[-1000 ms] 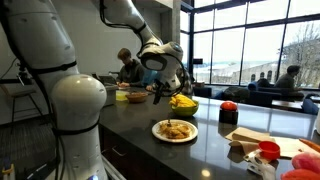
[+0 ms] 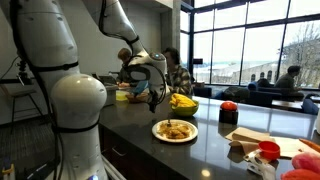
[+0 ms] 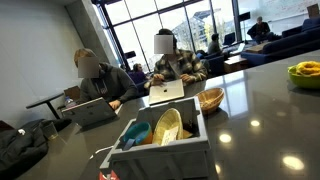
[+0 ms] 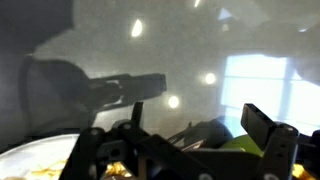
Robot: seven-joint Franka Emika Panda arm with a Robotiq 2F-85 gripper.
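Observation:
My gripper (image 2: 153, 102) hangs above the dark table, behind and slightly left of the white plate (image 2: 157, 136). In the wrist view, the gripper is open, its two fingers wide apart with bare tabletop and part of a green bowl showing between them. Yellow-orange food (image 2: 176, 129) lies on the plate, whose edge also shows at the lower left of the wrist view. A green bowl (image 2: 190, 111) holding yellow items (image 2: 182, 100) stands beyond the plate, to the right of the gripper. Part of that green bowl (image 4: 238, 144) appears behind the right finger.
A grey bin (image 3: 165, 160) with bowls inside and a wicker basket (image 3: 211, 99) stand elsewhere on the table. To the right are a red-topped object (image 2: 228, 112), a red mug (image 2: 269, 150) and other items. Two people sit behind the table.
In exterior view 1, the gripper has moved left and a little lower, away from the green bowl. The plate and bowl have stayed in place.

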